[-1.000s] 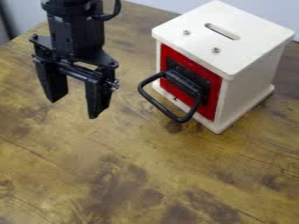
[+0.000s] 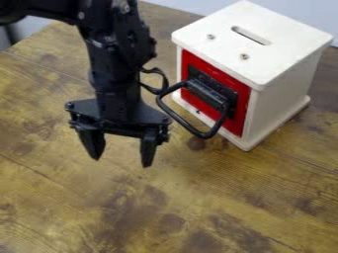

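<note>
My black gripper (image 2: 122, 143) hangs over the wooden tabletop at left of centre, fingers pointing down and spread apart with nothing between them. To its right stands a white box (image 2: 271, 54) with a slot on top and a red front panel (image 2: 231, 122). A black latch mechanism sits on that panel, with a looped black handle (image 2: 192, 124) sticking out toward my gripper.
The wooden surface (image 2: 79, 208) is clear in front and to the left. The box takes up the upper right.
My gripper has moved lower in the view and somewhat to the right, toward the box's handle. The box and handle look unchanged.
</note>
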